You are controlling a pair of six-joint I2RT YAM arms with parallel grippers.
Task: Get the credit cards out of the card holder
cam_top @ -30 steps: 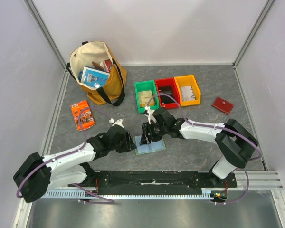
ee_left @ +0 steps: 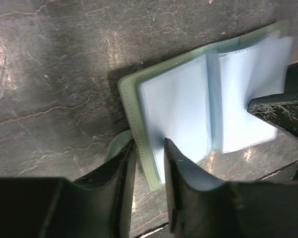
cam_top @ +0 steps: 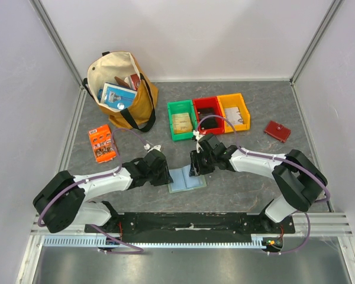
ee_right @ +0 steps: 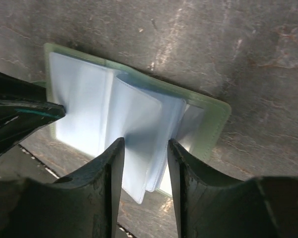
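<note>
The pale green card holder (cam_top: 187,178) lies open on the dark floor between both grippers, with translucent sleeves showing in the left wrist view (ee_left: 176,111) and right wrist view (ee_right: 79,104). My left gripper is part open over the holder's left edge, the green edge and a sleeve edge visible between its fingertips. My right gripper is part open over the raised sleeves at the right half, a sleeve edge lying below and between its fingertips; whether it grips it is unclear. Cards cannot be clearly made out.
Green (cam_top: 180,106), red (cam_top: 204,100) and yellow (cam_top: 231,97) bins stand behind. An orange pack (cam_top: 102,143) lies left, a red wallet (cam_top: 277,131) right, a tan bag (cam_top: 142,106) back left. Floor around the holder is clear.
My right gripper has moved rightward from the holder's middle to its right half. My left gripper has shifted slightly at the left edge, its arm moving upward in the view.
</note>
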